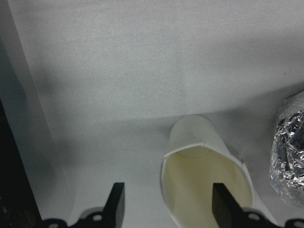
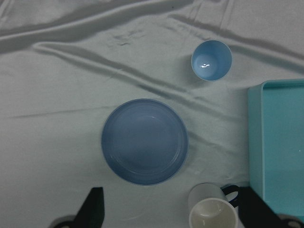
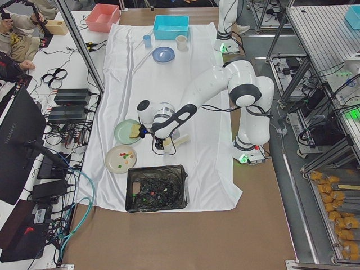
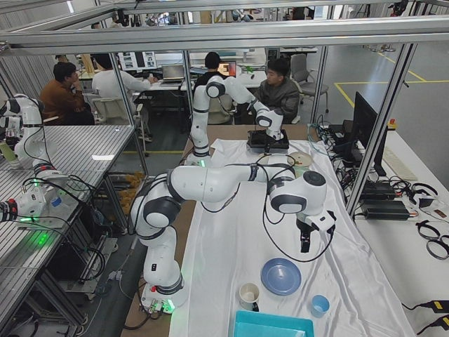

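Note:
My left gripper stands open over a pale cream cup, with a crumpled foil object to its right. In the camera left view that gripper is beside the green plate, which holds a yellow item. My right gripper is open high above the cloth; below it are a blue plate, a blue cup, a white mug and a teal bin.
A beige plate with small red and green pieces sits near a black bag-lined bin. Cloth between the blue plate and the left gripper's area is clear. A metal frame surrounds the table.

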